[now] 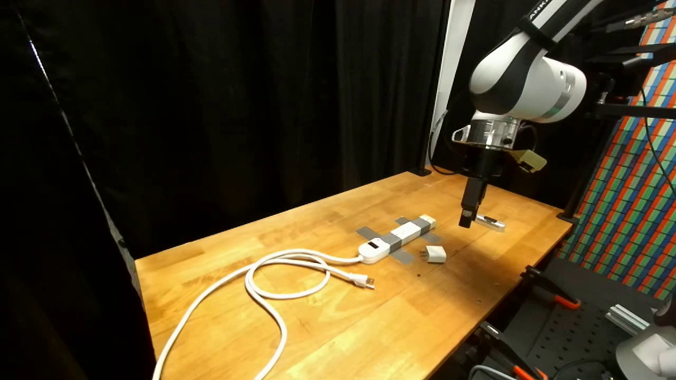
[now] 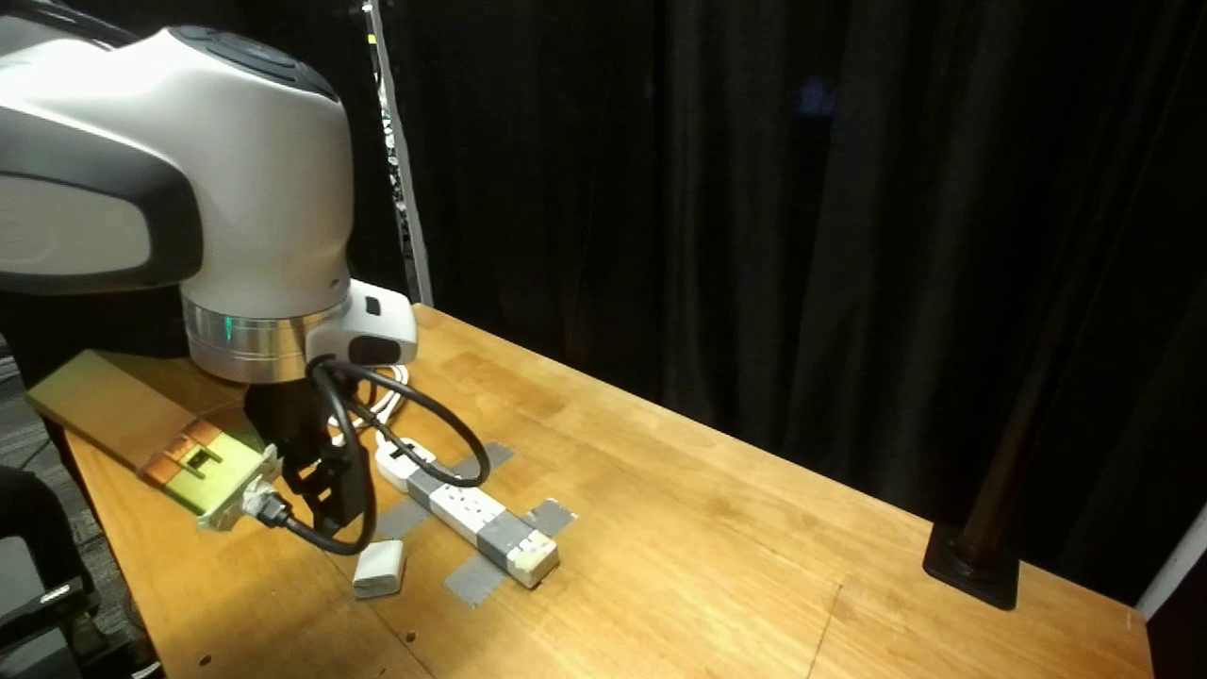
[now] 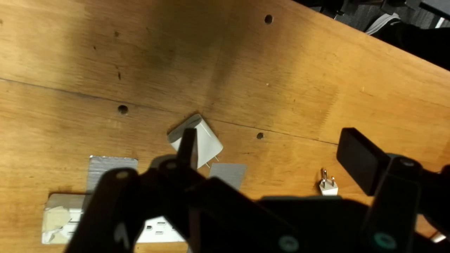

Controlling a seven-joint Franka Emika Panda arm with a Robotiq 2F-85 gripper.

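A white charger block (image 1: pixel 435 254) with two metal prongs lies on the wooden table. Beside it, a white power strip (image 1: pixel 407 231) is fixed down with grey tape. Above the table, with fingers pointing down, hangs my gripper; its fingers stand wide apart and hold nothing. In the wrist view the charger (image 3: pixel 209 145) appears just past the left finger (image 3: pixel 186 145), partly hidden by it, its prongs pointing down and right. The strip's outlets (image 3: pixel 160 229) show below, largely covered by the gripper body. Exterior view 2 shows the charger (image 2: pixel 380 568) near the strip's side.
A white cord (image 1: pixel 272 307) loops over the table's left part, its plug (image 1: pixel 363 281) lying free. Behind the gripper lies a small white and grey item (image 1: pixel 491 222). Orange-tipped clamps (image 1: pixel 565 301) grip the front edge. The far right of the table (image 2: pixel 724 543) is bare.
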